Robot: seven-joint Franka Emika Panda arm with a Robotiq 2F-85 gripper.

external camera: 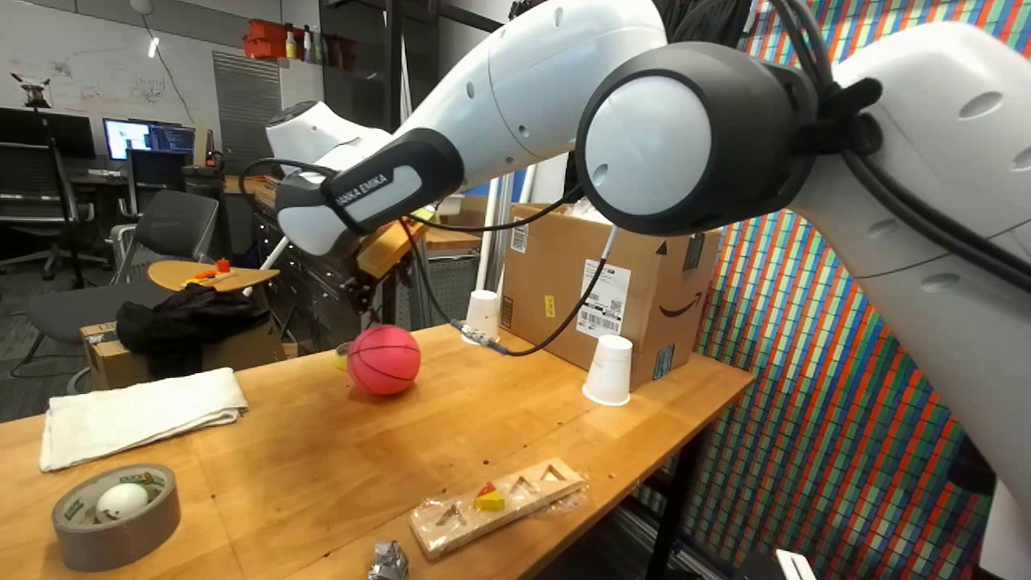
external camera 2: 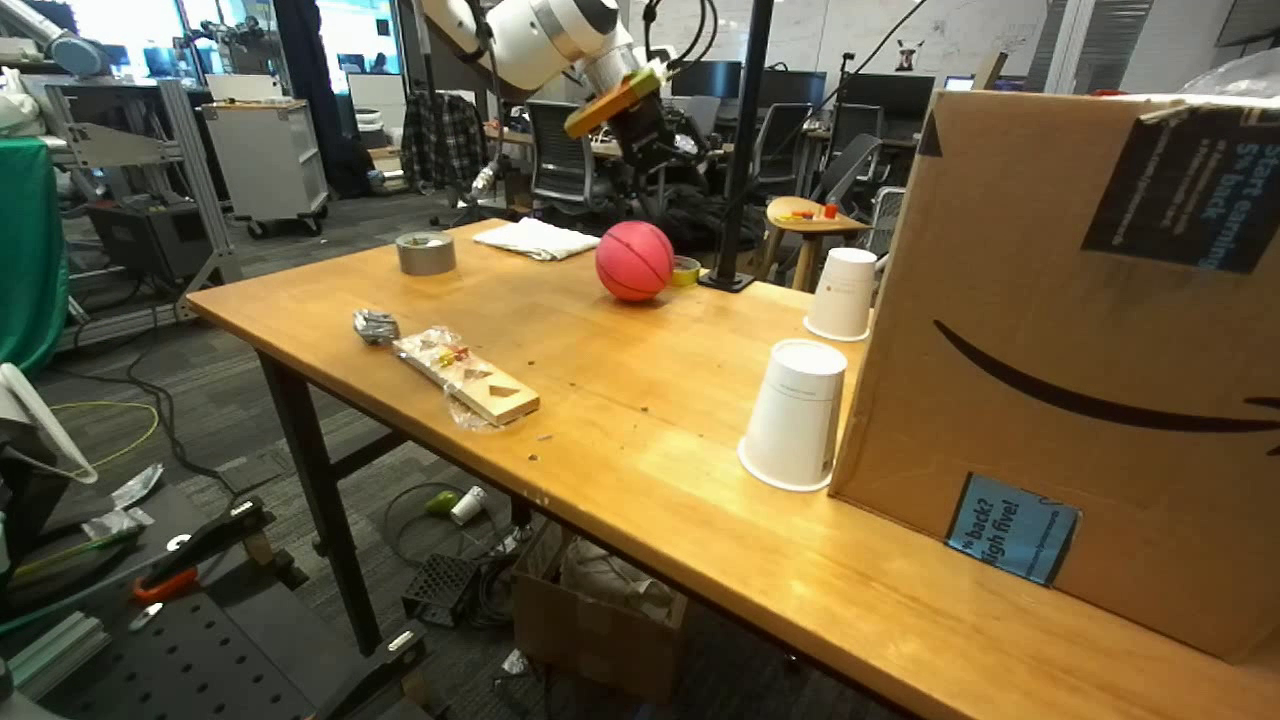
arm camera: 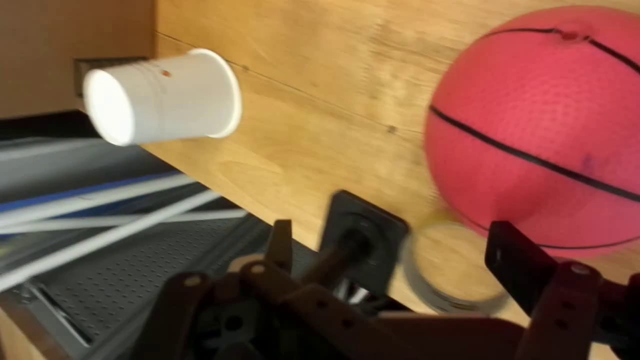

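A pink ball with black seams (external camera: 383, 359) rests on the wooden table near its far edge; it fills the right of the wrist view (arm camera: 534, 126). Above it, in exterior view 2, hangs my gripper, its fingers wide apart with nothing held between them. One finger (arm camera: 510, 258) overlaps the ball's lower edge in the wrist view; whether they touch cannot be told. Close against the ball lies a yellow tape roll (arm camera: 459, 300), which shows partly behind the ball in exterior view 2 (external camera 2: 685, 271).
A black post base (external camera 2: 726, 282) stands at the table edge beside the tape. Two upturned white cups (external camera: 608, 371) stand by a large cardboard box (external camera: 541, 275). Elsewhere lie a folded white cloth (external camera: 145, 416), grey tape (external camera: 116, 546) and a wooden block (external camera: 527, 493). Mid-table is clear.
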